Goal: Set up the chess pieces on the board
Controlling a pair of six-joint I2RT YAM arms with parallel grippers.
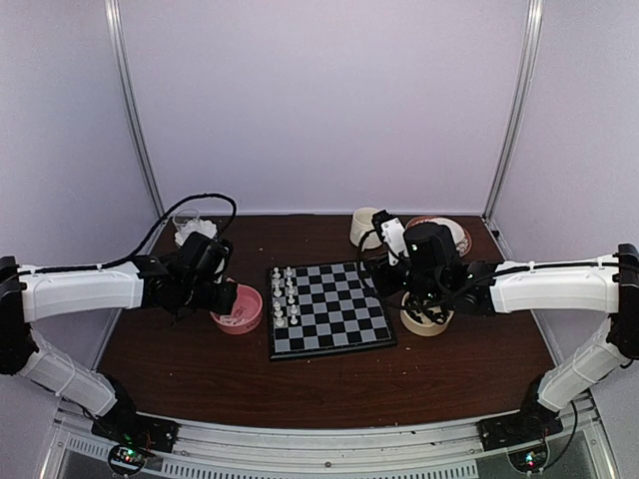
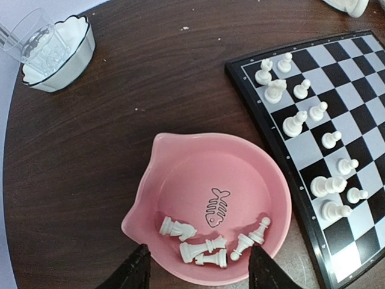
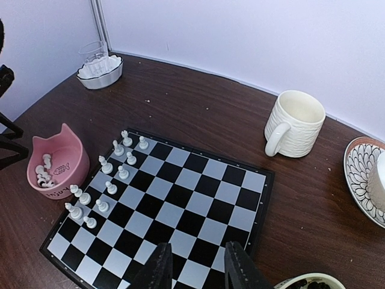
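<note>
The chessboard (image 1: pixel 339 319) carries white pieces along its left side, such as a pawn (image 2: pixel 331 138) and a taller piece (image 2: pixel 325 186). The pink bowl (image 2: pixel 156 174) left of the board holds several white pieces lying on their sides. My left gripper is over the bowl's near part, fingers apart, nothing between them. My right gripper is above the board's right part, fingers apart and empty. A cream bowl (image 3: pixel 298 280) with black pieces sits right of the board.
A white mug (image 3: pixel 292 123) stands behind the board, with a patterned plate (image 3: pixel 355 171) to its right. A white bowl (image 3: pixel 105 78) with a clear glass stands at back left. The table's front strip (image 1: pixel 329 389) is clear.
</note>
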